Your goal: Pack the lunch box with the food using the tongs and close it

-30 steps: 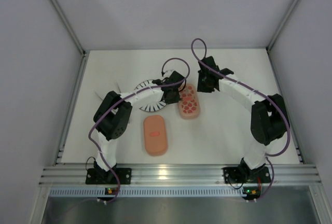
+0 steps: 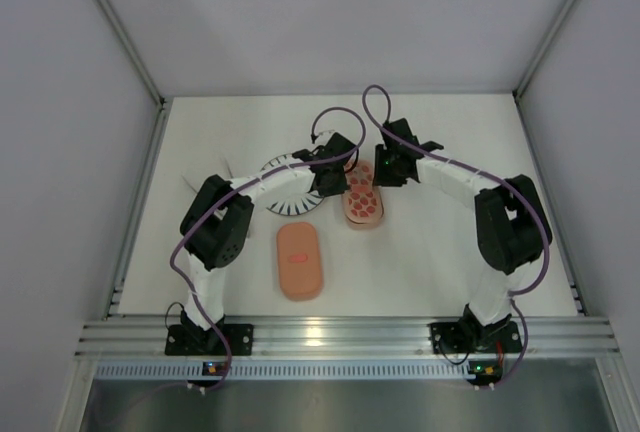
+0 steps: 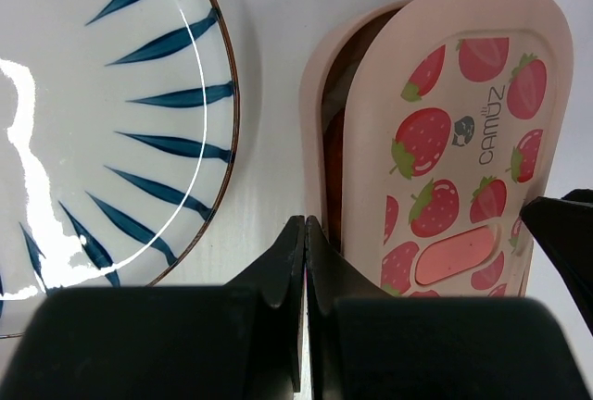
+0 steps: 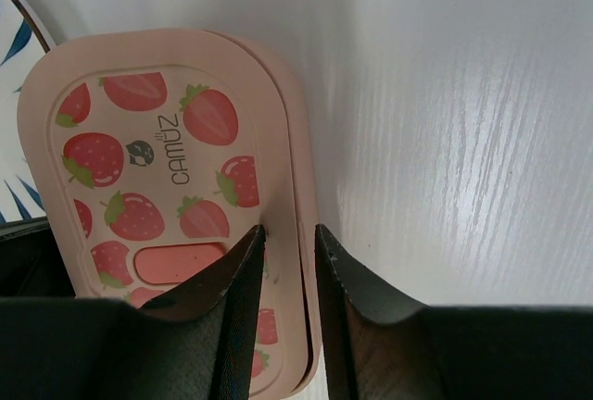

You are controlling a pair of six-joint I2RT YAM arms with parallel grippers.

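Note:
The pink lunch box [image 2: 363, 220] with a strawberry-printed lid [image 3: 482, 141] stands near the middle of the table. Along its left side a gap between lid and box rim [image 3: 313, 141] shows a dark inside with some contents. At that left side, my left gripper is shut with nothing showing between its fingers. My right gripper is part open at the box's right edge, one finger over the lid and the other outside it. Whether the right fingers press on the lid cannot be told.
Left of the box lies a white plate [image 3: 83, 104] with blue leaf marks and a brown rim. A plain pink case [image 2: 300, 277] sits nearer the front edge. Thin utensils [image 2: 228, 168] lie at the far left. Table on the right is clear.
My right gripper has come a little left and nearer the front, onto the box's right edge. The lid has shifted slightly, and more rim shows at its near end. The left arm has stayed still.

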